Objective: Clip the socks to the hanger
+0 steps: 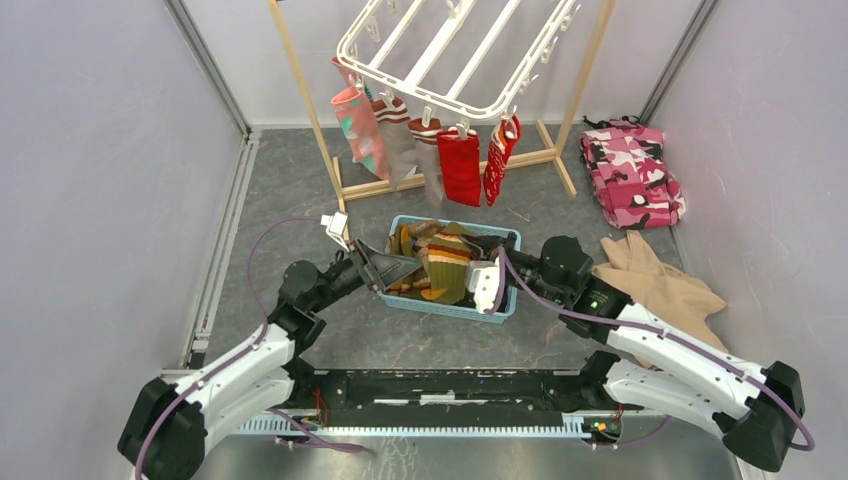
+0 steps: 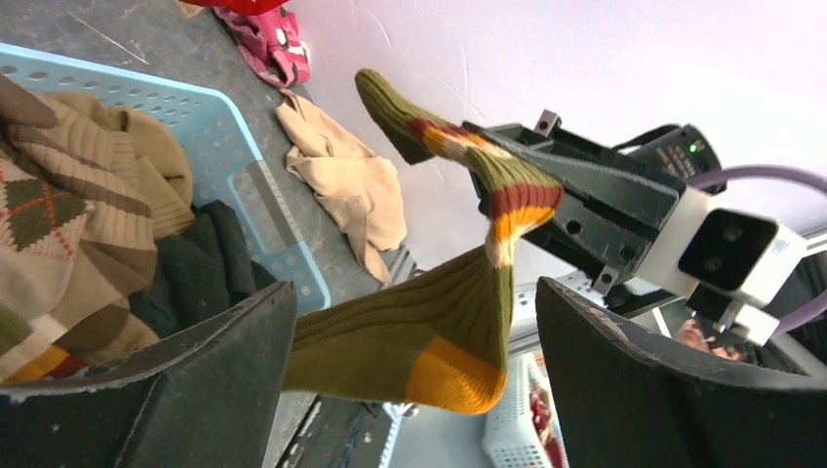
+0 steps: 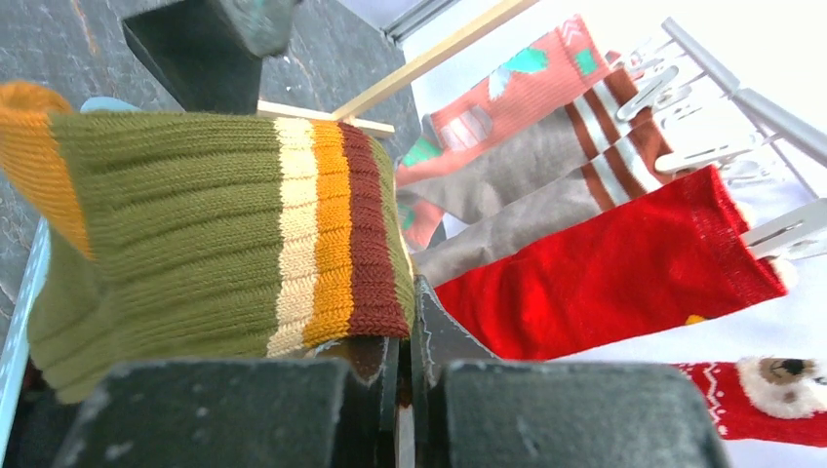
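Observation:
An olive sock (image 2: 453, 373) with orange, cream and maroon bands hangs from my right gripper, which is shut on it, above the blue basket (image 1: 440, 310) of socks. My left gripper (image 1: 395, 268) is open beside the sock; in the left wrist view its fingers frame the sock's lower part from either side. At the back, several socks, pink, grey and red (image 3: 595, 263), hang from clips on the white hanger (image 1: 420, 70).
A wooden stand (image 1: 560, 175) holds up the hanger behind the basket. A pink camouflage bag (image 1: 630, 175) and beige cloth (image 1: 655, 285) lie at the right. The floor left of the basket is clear.

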